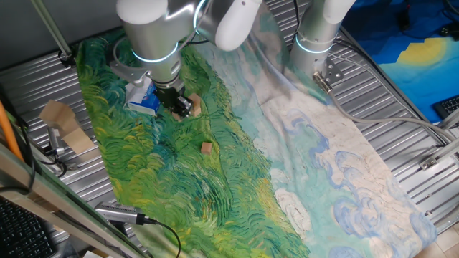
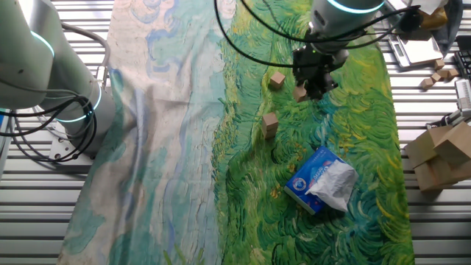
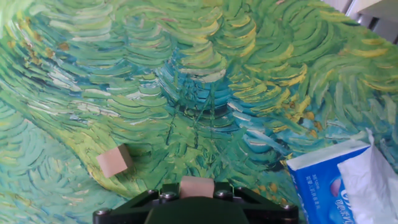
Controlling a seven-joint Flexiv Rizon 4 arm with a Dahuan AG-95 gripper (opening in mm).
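Observation:
A small wooden block [image 3: 196, 186] sits between the fingertips of my gripper, which looks shut on it. In exterior view 2 this block [image 2: 299, 93] shows at the left side of the dark gripper [image 2: 312, 90]. A taller wooden piece [image 2: 270, 125], apparently two blocks stacked, stands on the green cloth near the gripper. From exterior view 1 that piece [image 1: 196, 104] is partly covered by the gripper [image 1: 186, 112]. Another single block [image 1: 206, 147] lies apart on the cloth, also visible as a tan block [image 3: 115, 162] left of the fingers in the wrist view.
A blue tissue pack [image 2: 312, 181] with white tissue sticking out lies near the stacked piece. Cardboard boxes [image 1: 66, 123] stand off the cloth's edge. Much of the painted cloth [image 1: 237, 208] is bare, with folds near the robot base [image 1: 315, 54].

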